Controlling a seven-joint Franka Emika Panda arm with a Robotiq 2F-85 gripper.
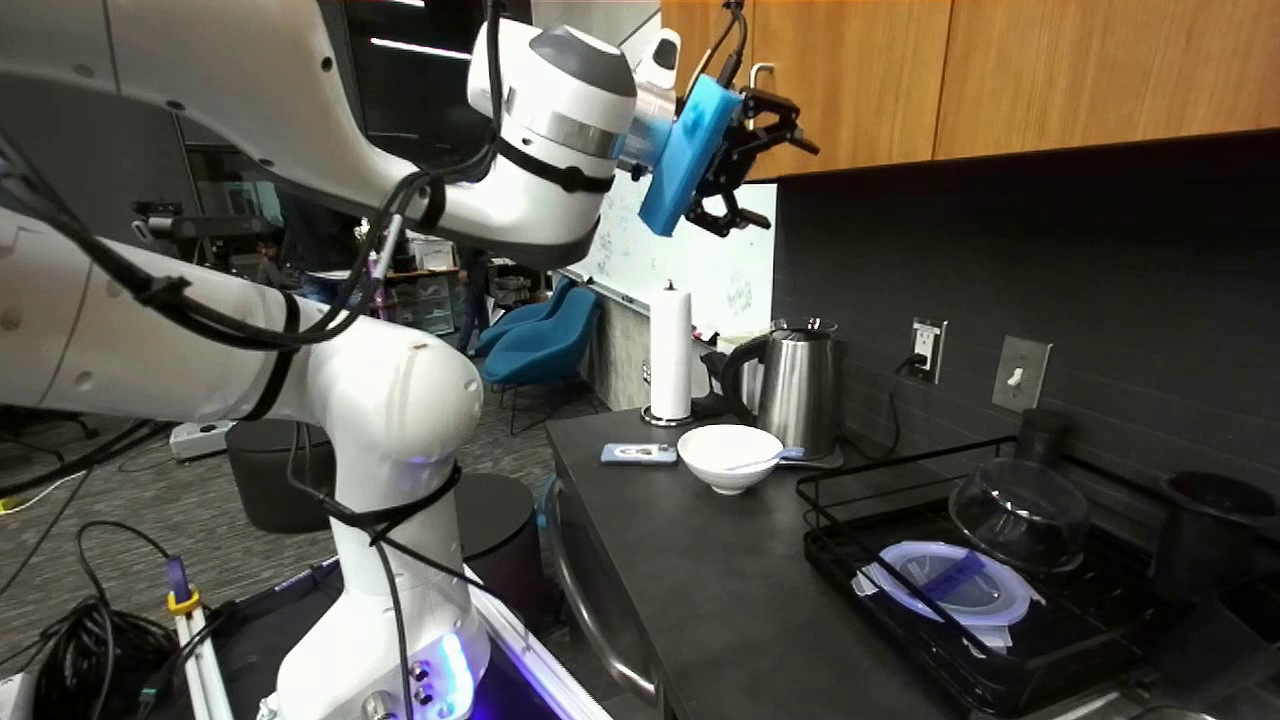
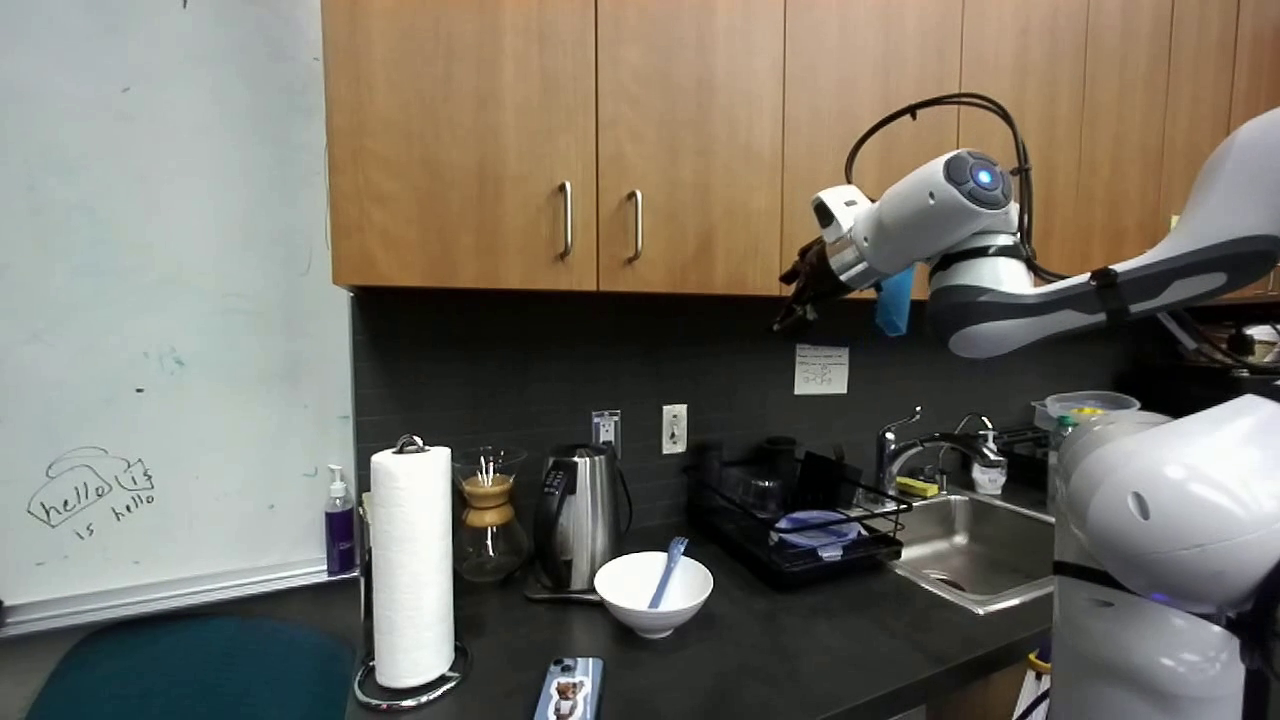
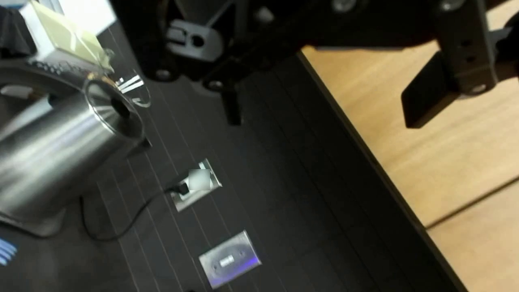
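Note:
High above the counter, my gripper (image 1: 792, 186) is open and holds nothing; its two black fingers stand well apart in the wrist view. Seen from exterior view 2, the gripper (image 2: 786, 302) hangs near the lower edge of the wooden cabinets (image 2: 690, 144). Below and off to its left stands a white bowl (image 2: 624, 584) with a blue fork (image 2: 667, 571) leaning in it. A steel kettle (image 1: 801, 390) is behind the bowl, and a phone in a blue case (image 1: 638, 454) lies near it on the counter.
A paper towel roll (image 2: 414, 564) and a glass coffee maker (image 2: 486, 546) stand by the kettle. The black dish rack (image 1: 828, 564) holds a lidded container (image 1: 960, 582). The counter (image 1: 720, 576) in front of the rack is clear. Both cabinet handles (image 2: 566, 221) are shut-door level.

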